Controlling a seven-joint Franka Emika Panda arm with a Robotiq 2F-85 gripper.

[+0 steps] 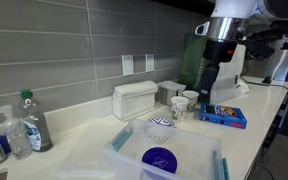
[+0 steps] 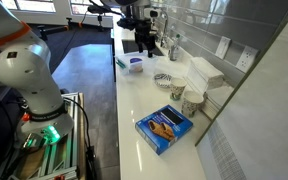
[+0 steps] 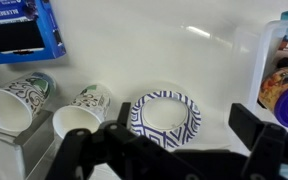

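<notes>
My gripper is open over the counter, its black fingers spread wide with nothing held between them. Below the gap in the wrist view is a round white bowl with a patterned rim, apart from the fingers. Two patterned cups lie to its left in that view, one nearer and one farther. A clear plastic bin contains a jar with a purple lid. Near the cups is a blue box with a picture on top.
A white bread-bin-like container stands against the tiled wall. Soap bottles are at the far left in exterior view 1. The counter is bare in front of the blue box.
</notes>
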